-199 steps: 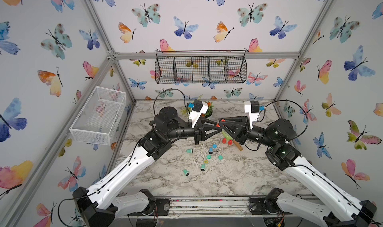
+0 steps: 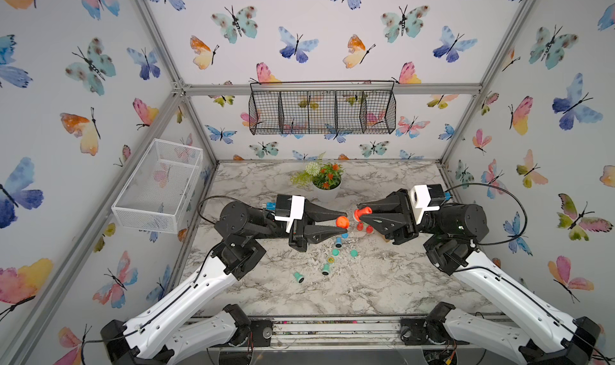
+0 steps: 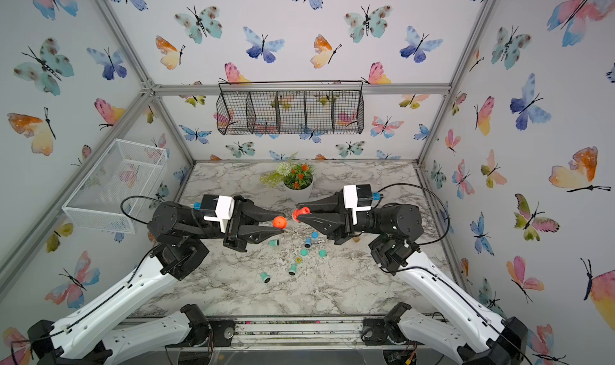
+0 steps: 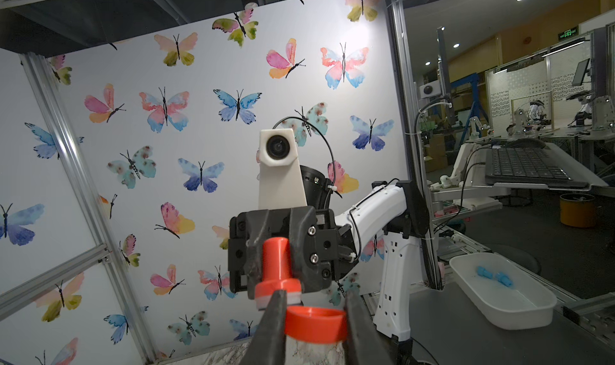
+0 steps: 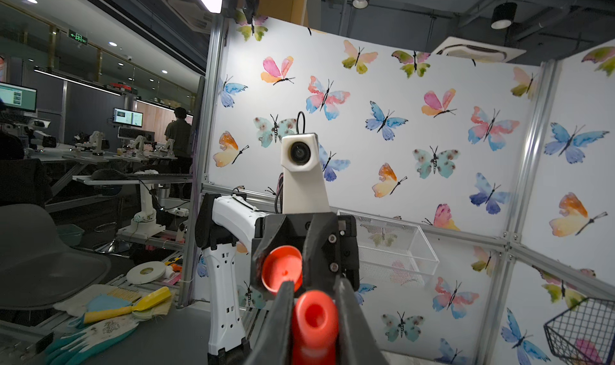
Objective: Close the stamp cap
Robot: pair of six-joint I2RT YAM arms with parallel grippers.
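The red stamp cap [image 4: 315, 324] is pinched in my left gripper, its round wall between the fingertips. My right gripper is shut on the red stamp body [image 5: 315, 320], whose narrow, hollow handle end faces the right wrist camera. In the left wrist view, the stamp body [image 4: 276, 269] shows its wide collar, with a pale band below it, tipped down toward the cap. A gap separates cap [image 2: 342, 222] and stamp [image 2: 363, 213] in the top left view; both are held above the table. From the right wrist, the cap's hollow [image 5: 282, 269] shows its open side.
Several teal and blue stamps and caps, such as a teal stamp [image 2: 298, 277], lie on the marble table below. Two red pieces [image 2: 364, 228] lie under the right gripper. A flower pot [image 2: 326, 178] stands behind. The table's front is mostly clear.
The left gripper has come forward and left with the cap, and the right gripper has come forward and slightly right. Cap and stamp, close together before, now stand apart.
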